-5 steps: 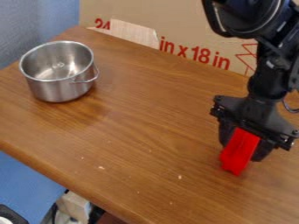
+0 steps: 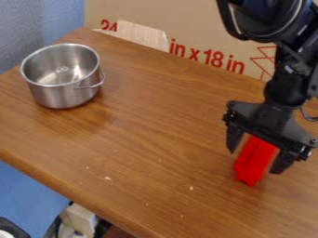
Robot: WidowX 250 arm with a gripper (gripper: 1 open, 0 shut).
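Note:
A red rectangular block lies on the wooden table at the right. My black gripper is low over it, with a finger to either side of the block's upper end; whether the fingers touch it is hard to tell. A steel pot with a wire handle stands on the table at the upper left.
The wooden table is bare between the pot and the block. Its left edge drops off to a blue surface and some clutter at the lower left. A cardboard panel stands along the back.
Over the last second my gripper's fingers have spread slightly around the red block. The block and the pot have not visibly moved.

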